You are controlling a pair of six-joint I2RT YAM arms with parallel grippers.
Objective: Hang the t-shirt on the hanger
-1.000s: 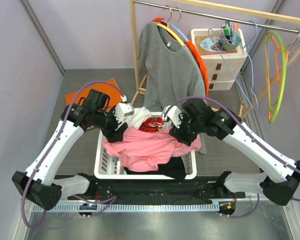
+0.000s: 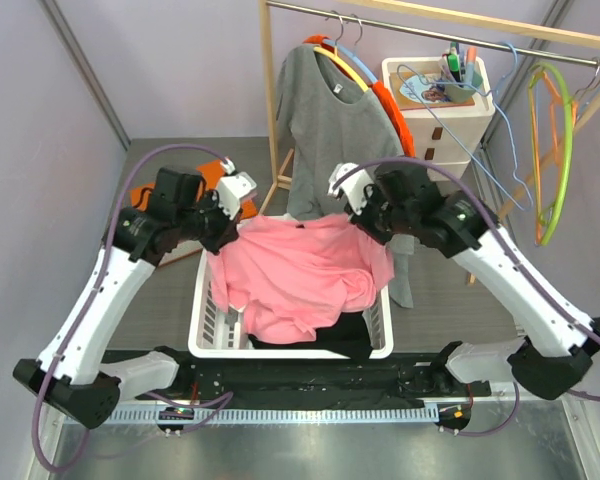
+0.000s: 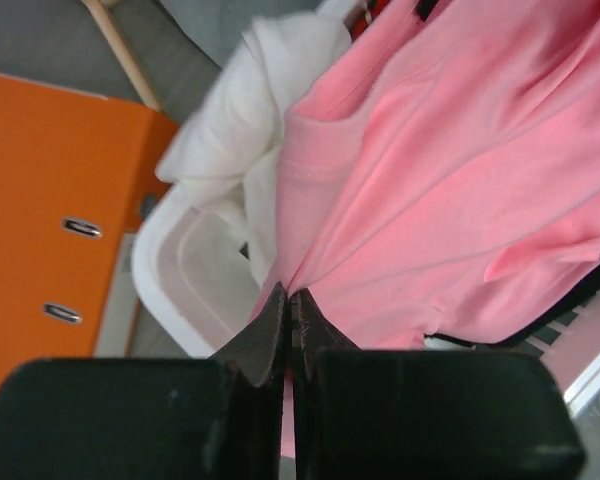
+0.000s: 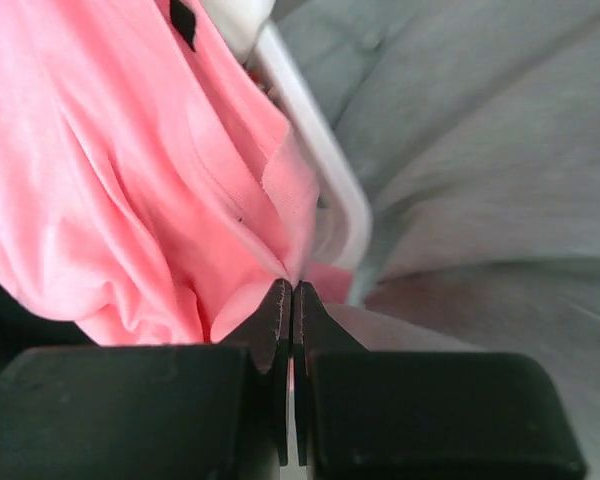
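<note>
A pink T-shirt point(image 2: 295, 275) is lifted out over the white laundry basket point(image 2: 207, 340), stretched between my grippers. My left gripper point(image 2: 227, 232) is shut on its left edge, with pink cloth running into the fingertips in the left wrist view. My right gripper point(image 2: 358, 225) is shut on the other edge, the fabric gathered at its tips. Empty hangers, blue point(image 2: 512, 150) and green point(image 2: 562, 160), hang on the rail at the right.
A grey top point(image 2: 320, 150) and orange garments hang behind the basket, the grey one reaching down beside it. A white drawer unit point(image 2: 430, 140) stands at the back right. An orange ring binder point(image 3: 50, 200) lies left of the basket, which also holds white and black cloth.
Both grippers are now farther back than before, and the pink shirt's upper edge now covers the white and red clothes seen earlier in the basket.
</note>
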